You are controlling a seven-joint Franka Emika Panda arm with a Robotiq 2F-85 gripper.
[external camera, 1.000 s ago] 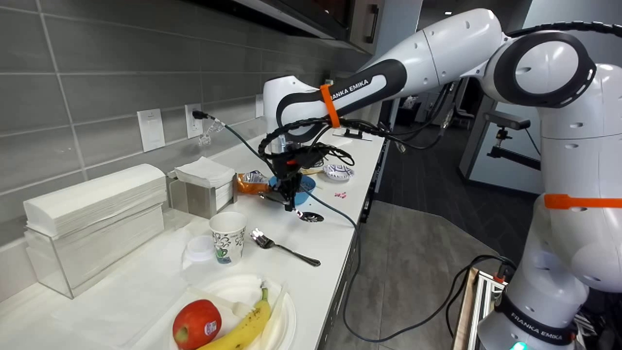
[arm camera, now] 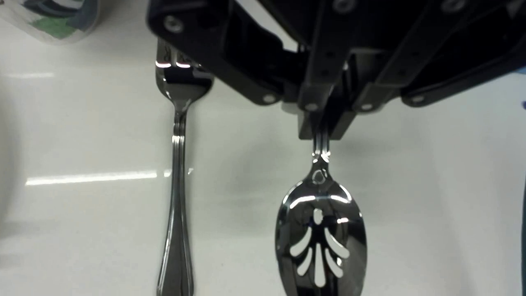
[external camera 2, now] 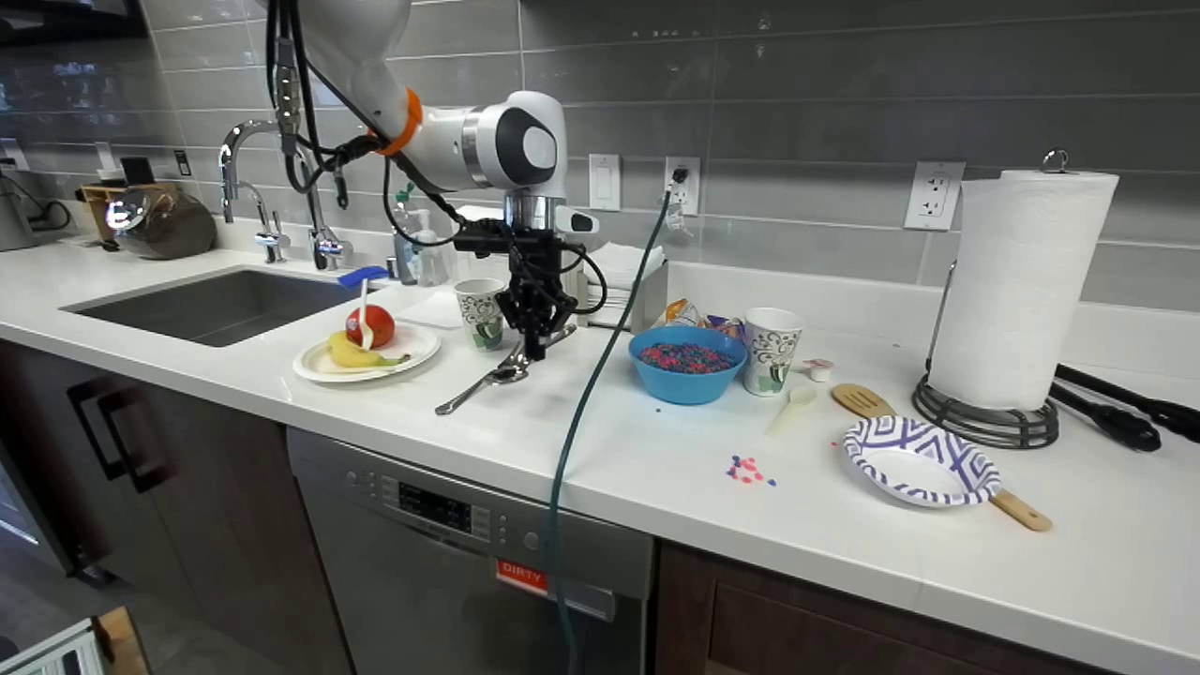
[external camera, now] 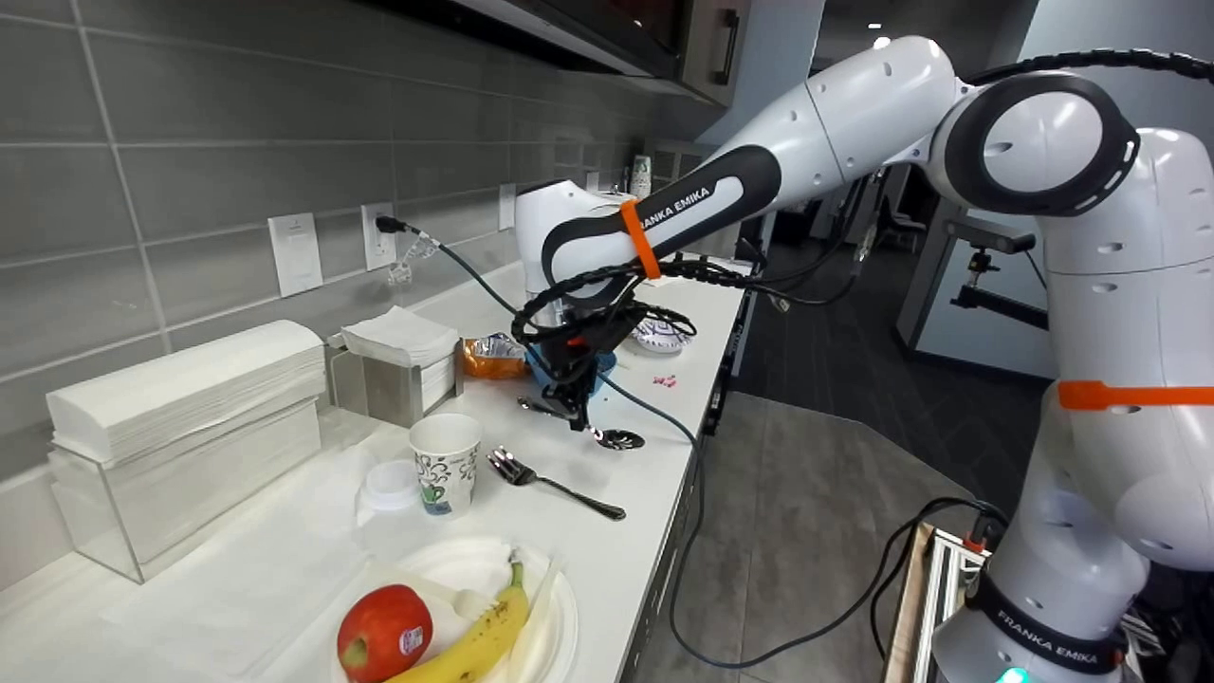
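Note:
My gripper is shut on the neck of a slotted metal spoon [arm camera: 320, 234], whose bowl points toward the bottom of the wrist view. The handle's far end comes out on the wall side of my fingers. In exterior view 1 the spoon [external camera: 620, 439] is low over the white counter; whether it touches the surface I cannot tell. To its left in the wrist view lies a metal fork [arm camera: 178, 163], apart from the spoon and roughly parallel to it, its tines partly hidden by my gripper.
A patterned paper cup [external camera: 445, 465] stands beside the fork. The plate [external camera 2: 422, 358] holds an apple and a banana. On the other side are a blue bowl [external camera 2: 688, 384] of small beads and another paper cup [external camera 2: 772, 354]. A green cable [external camera 2: 596, 371] runs across the counter close by.
My gripper has come down toward the counter with the spoon in it, shifting slightly to the right in exterior view 1. The fork has not moved.

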